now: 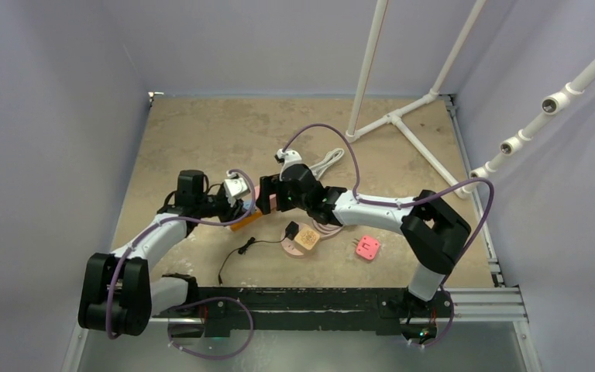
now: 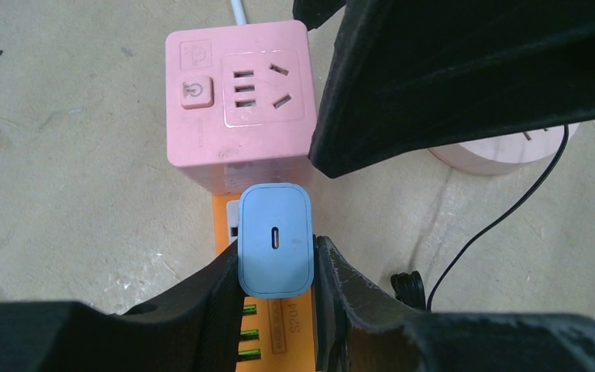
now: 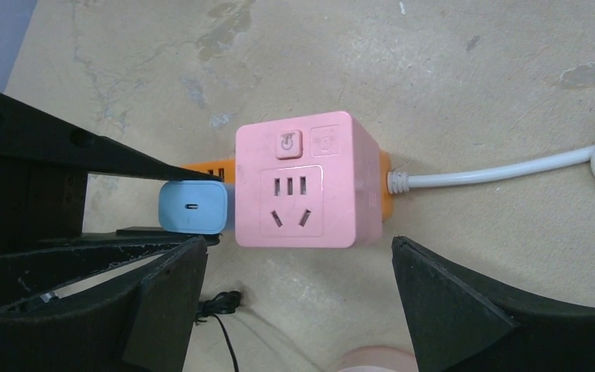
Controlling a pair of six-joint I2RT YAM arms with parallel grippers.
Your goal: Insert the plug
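In the left wrist view my left gripper is shut on a light-blue plug block [image 2: 274, 236], held over an orange power strip [image 2: 287, 333] just in front of a pink cube socket [image 2: 209, 124]. The right wrist view shows the blue block [image 3: 191, 207] beside the pink cube [image 3: 294, 201], both at the orange strip. My right gripper stands open above the pink cube, its two fingers low at the sides of that view. Whether the blue block is seated cannot be told.
Below centre in the top view lie a round pink socket with a wooden block [image 1: 305, 239], a black adapter [image 1: 292, 230] with a thin cable, and a red plug [image 1: 367, 247] farther right. White cable coils lie behind and under the right arm. The back left of the table is clear.
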